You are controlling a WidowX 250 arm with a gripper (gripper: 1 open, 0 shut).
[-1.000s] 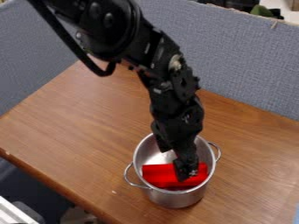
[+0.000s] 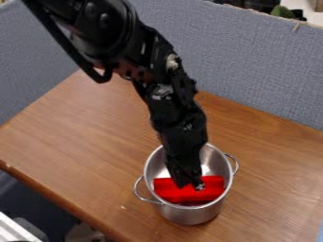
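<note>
A steel pot (image 2: pixel 186 214) with two side handles stands on the wooden table near its front right. Inside it lies a red cylindrical object (image 2: pixel 173 192). My black gripper (image 2: pixel 195 183) reaches down from the upper left into the pot, its tip just over the red object. Its fingers are dark and partly hidden; they look shut, and I see nothing clearly held between them.
The wooden table (image 2: pixel 89 142) is clear to the left and right of the pot. Grey padded walls (image 2: pixel 252 76) run along the back and left. The table's front edge is at the lower left.
The upper arm has moved to the left. The gripper tip has shifted slightly, while the pot and red object look unmoved.
</note>
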